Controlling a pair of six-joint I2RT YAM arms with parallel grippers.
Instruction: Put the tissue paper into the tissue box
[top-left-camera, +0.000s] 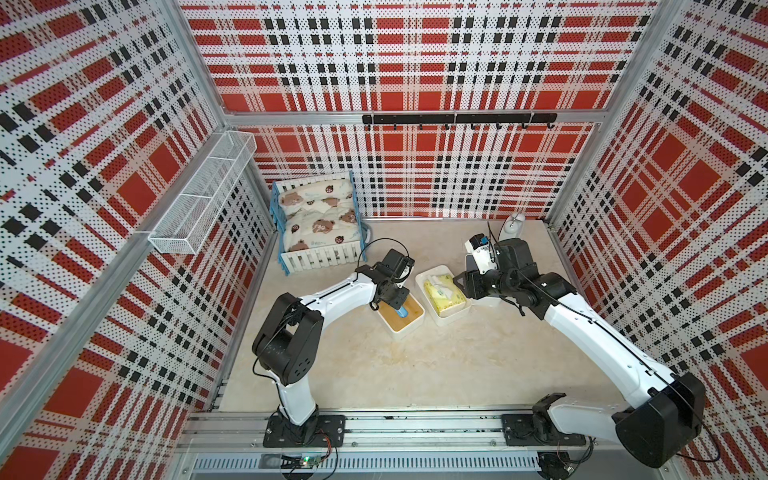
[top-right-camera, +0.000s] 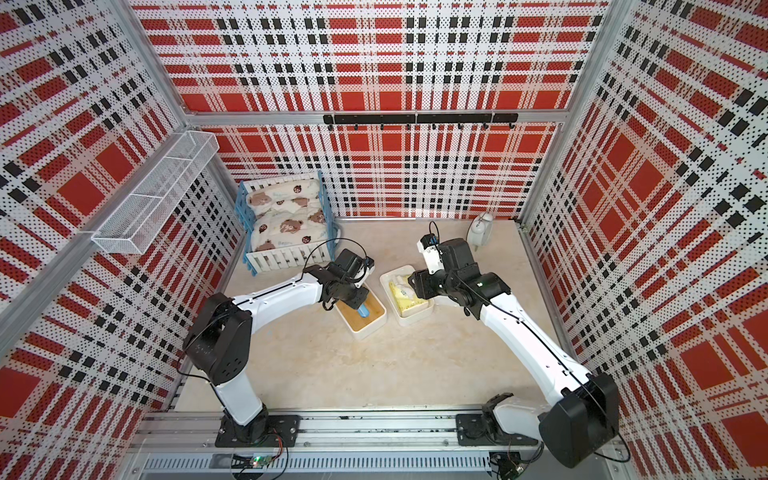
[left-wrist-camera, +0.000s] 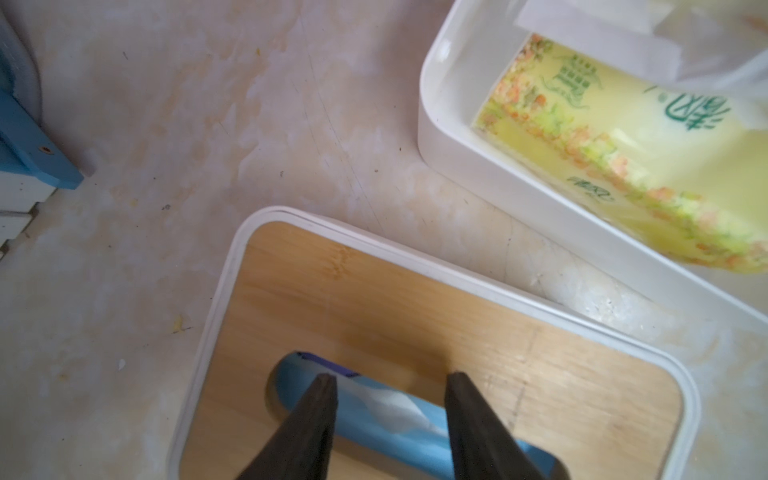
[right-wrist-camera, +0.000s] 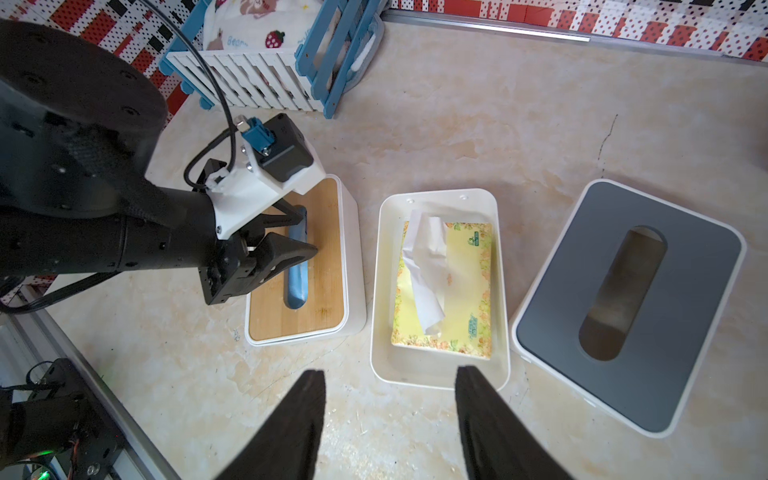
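Note:
A white open box (right-wrist-camera: 382, 288) holds a yellow tissue pack (right-wrist-camera: 464, 288) with white paper on top. Left of it is a wooden-topped tissue box (right-wrist-camera: 320, 296) with a long slot showing blue (left-wrist-camera: 400, 448). My left gripper hovers directly over that slot, fingers apart, nothing seen between them. My right gripper is open and raised above the table, over the right side of the boxes, empty between its fingers.
A grey slotted lid (right-wrist-camera: 680, 304) lies right of the white box. A blue-and-white crib (top-left-camera: 316, 256) with printed bedding stands back left, a white object (top-right-camera: 480, 228) back right. The front table is clear.

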